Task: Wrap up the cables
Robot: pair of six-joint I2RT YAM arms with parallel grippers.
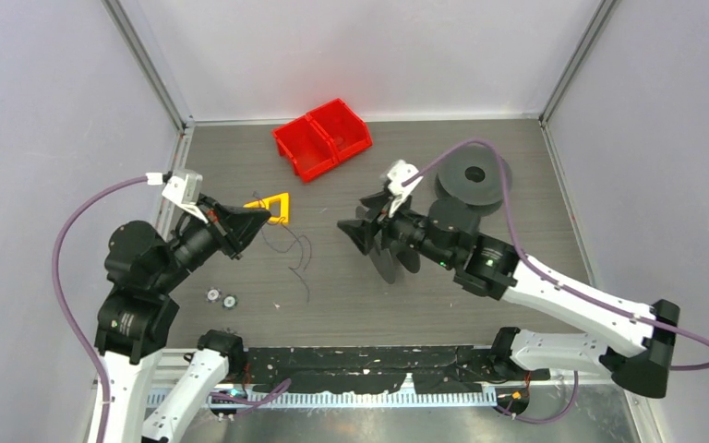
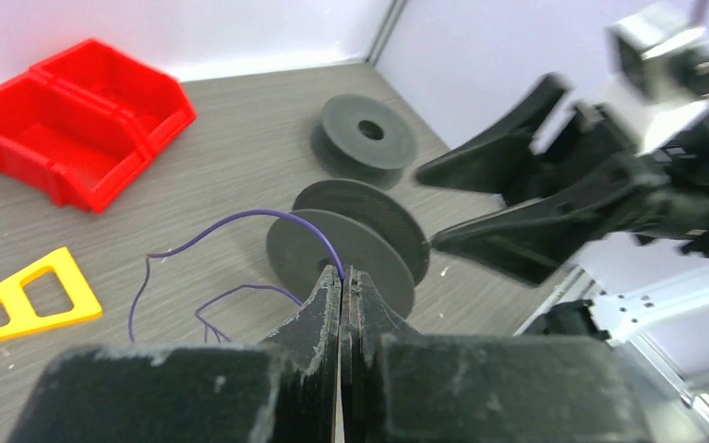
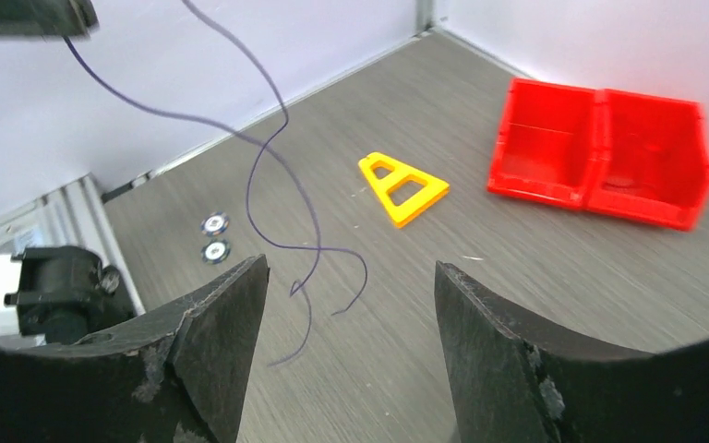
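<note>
My left gripper is shut on a thin purple cable [image 2: 240,214], whose loops hang down toward the floor; in the top view it is held at the left, left of the yellow triangular piece [image 1: 282,208]. My right gripper [image 1: 362,221] is open with nothing between its fingers, raised over two upright grey discs [image 2: 342,268] right of the cable. In the right wrist view the cable [image 3: 309,212] dangles ahead of the open fingers, some way off. A grey spool [image 2: 365,138] lies flat at the back right.
A red two-part bin [image 1: 323,138] stands at the back. Two small round poker chips [image 3: 214,249] lie on the left. The floor between the discs and the yellow piece is mostly clear; walls bound both sides.
</note>
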